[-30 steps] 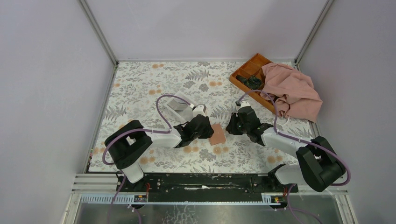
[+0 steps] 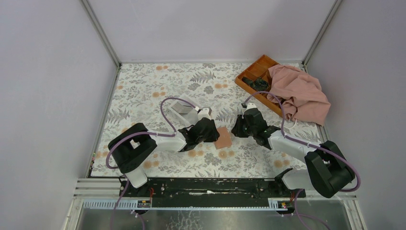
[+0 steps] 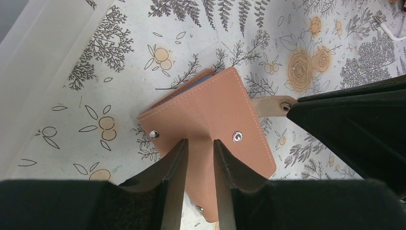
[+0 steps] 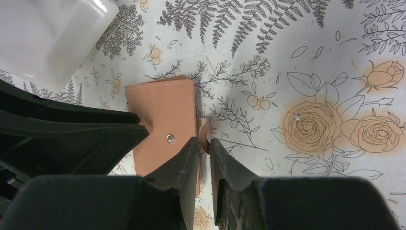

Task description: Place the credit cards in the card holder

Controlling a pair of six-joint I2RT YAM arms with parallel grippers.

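Note:
The tan leather card holder (image 2: pixel 223 138) lies on the patterned cloth between both grippers. Along its upper edge in the left wrist view, a thin blue edge (image 3: pixel 200 81) shows in the opening, perhaps a card. Over the holder, my left gripper is part open, a gap between its fingertips with leather visible through it. My right gripper is at the holder's right side, its fingers a narrow gap apart. The strap with its snap reaches to the right fingertips; in the right wrist view its end is between them, and whether they pinch it is unclear.
A white tray (image 2: pixel 173 112) sits behind the left gripper, with flat grey pieces inside. A wooden box (image 2: pixel 245 87) at the back right holds a dark item and a pink cloth (image 2: pixel 297 91). The cloth's left and back areas are mostly clear.
Hardly anything differs in the top view. The right gripper has shifted very slightly; the left arm and card holder look still.

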